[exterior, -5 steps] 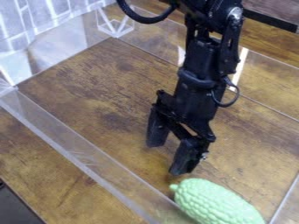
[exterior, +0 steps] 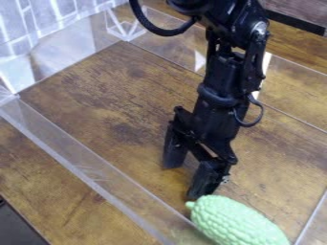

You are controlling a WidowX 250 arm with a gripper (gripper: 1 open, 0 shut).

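Note:
My black gripper (exterior: 189, 167) hangs low over the wooden floor of a clear-walled bin, its two fingers spread open with nothing visible between them. A pale green, bumpy, oblong object like a toy corn cob (exterior: 236, 220) lies at the bottom right, close by the lower finger and partly cut off by the frame's edge.
Clear plastic walls (exterior: 76, 158) bound the wooden work surface (exterior: 96, 96). The left and middle of the floor are bare. A white, grid-patterned cloth (exterior: 38, 29) is at the top left, outside the bin.
The arm and gripper have shifted very slightly over the last second. The green object lies in the same place.

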